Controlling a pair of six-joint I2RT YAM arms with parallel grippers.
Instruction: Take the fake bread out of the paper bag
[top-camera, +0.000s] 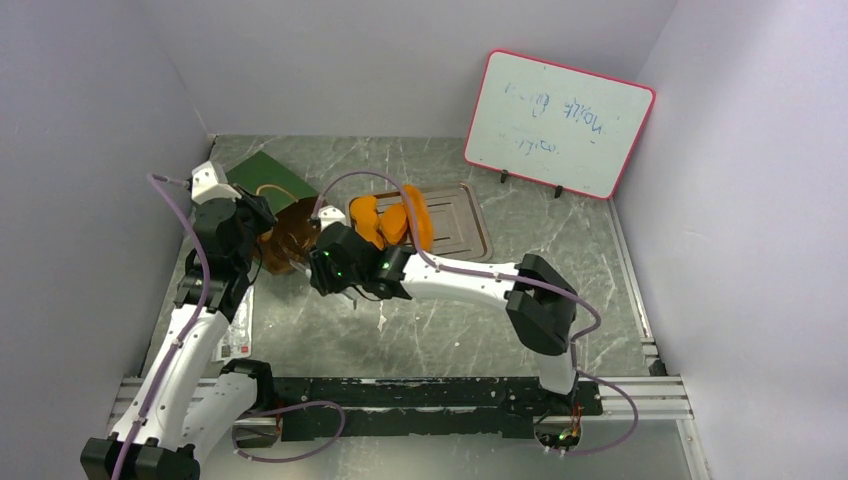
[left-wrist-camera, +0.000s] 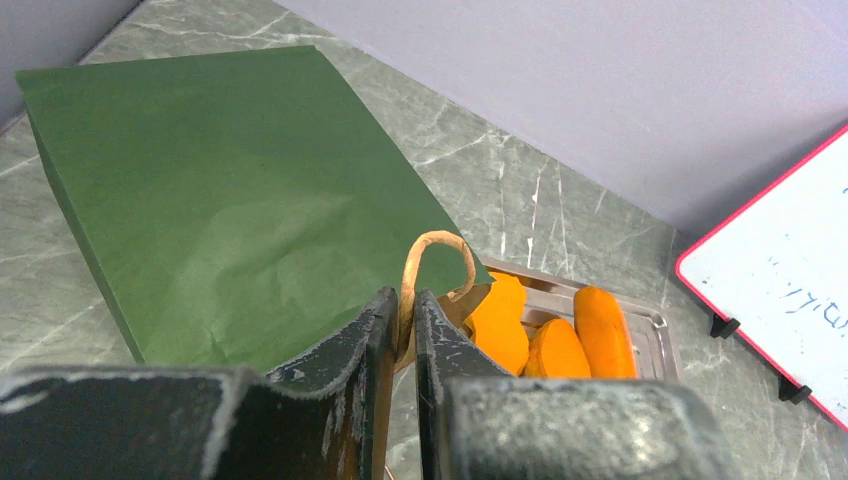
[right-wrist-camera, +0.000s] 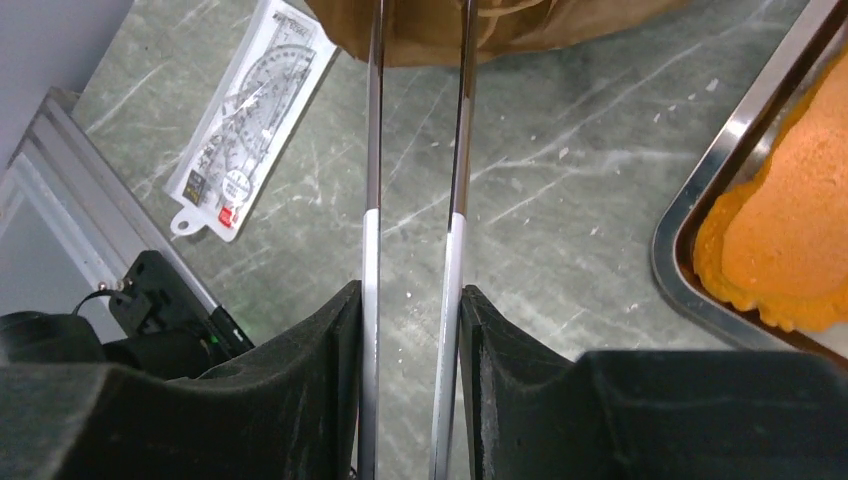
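Observation:
The paper bag, green outside (left-wrist-camera: 210, 200) and brown inside (top-camera: 286, 240), lies tilted at the left back of the table. My left gripper is shut on its tan handle, which loops above the fingertips. My right gripper reaches to the bag's brown opening (right-wrist-camera: 540, 25) with a pair of metal tongs, their long arms (right-wrist-camera: 372, 160) parted and entering it; what lies between their tips is out of view. Orange fake bread pieces (left-wrist-camera: 600, 340) rest on a metal tray (top-camera: 460, 225) right of the bag. The bag's contents are mostly hidden.
A whiteboard (top-camera: 558, 125) stands at the back right. A flat packaged item (right-wrist-camera: 250, 120) lies at the left front, beside the left arm. The table's front middle and right are clear, apart from the right arm crossing above.

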